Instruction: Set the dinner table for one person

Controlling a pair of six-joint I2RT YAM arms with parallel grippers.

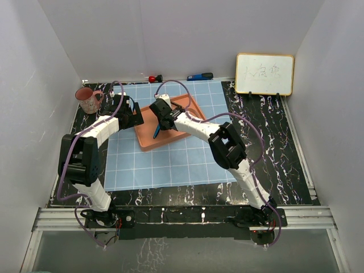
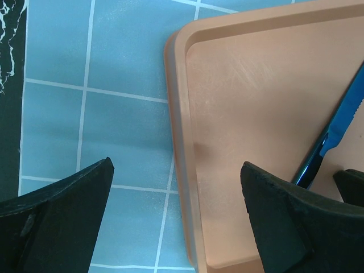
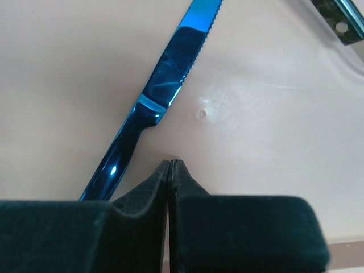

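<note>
The blue serrated knife (image 3: 136,122) lies flat in the orange-pink tray (image 1: 149,147). My right gripper is shut with its fingertips together, empty, to the right of the knife's handle and apart from it. Low over the tray, that gripper hides part of the knife from above. My left gripper stands open, its fingers on either side of the tray's left wall (image 2: 183,131) in the image; contact cannot be told. A right fingertip (image 2: 351,185) shows beside the knife in the left wrist view.
A dark handle with a hole (image 3: 340,23) shows at the upper right. A pink mug (image 1: 88,100) stands at the far left. Red (image 1: 154,78) and blue (image 1: 200,76) objects lie along the back wall by a whiteboard (image 1: 264,74). The blue mat (image 1: 162,170) is clear in front.
</note>
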